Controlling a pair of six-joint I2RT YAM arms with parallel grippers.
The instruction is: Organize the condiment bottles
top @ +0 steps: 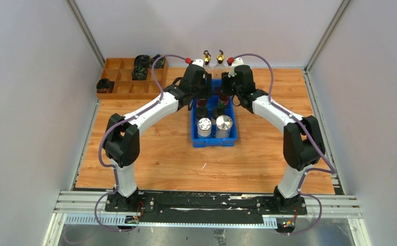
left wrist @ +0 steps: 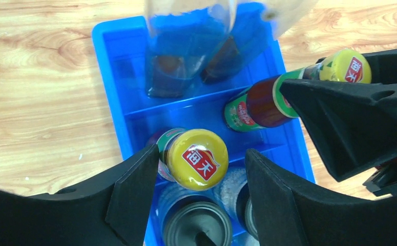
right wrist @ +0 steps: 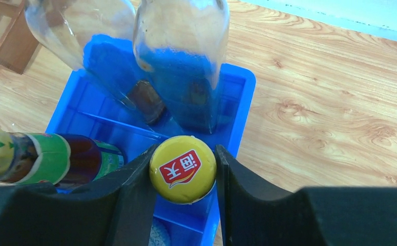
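In the left wrist view, a bottle with a yellow cap (left wrist: 198, 160) stands in the blue crate between the fingers of my left gripper. The left finger meets the cap's edge; a gap shows at the right, so whether it grips cannot be told. My right gripper is shut on another yellow-capped bottle (right wrist: 183, 170), its fingers tight on both sides of the cap. That bottle's red-and-green body (left wrist: 265, 105) leans in the same compartment. Black-lidded jars (left wrist: 199, 225) and silver-lidded jars (top: 224, 123) fill the near part of the crate (top: 214, 143).
Two clear bottles with gold pump tops (top: 220, 57) occupy the crate's far compartment, close to both grippers. A wooden divided box (top: 129, 96) with dark packets is at the back left. Bare table lies on both sides of the crate.
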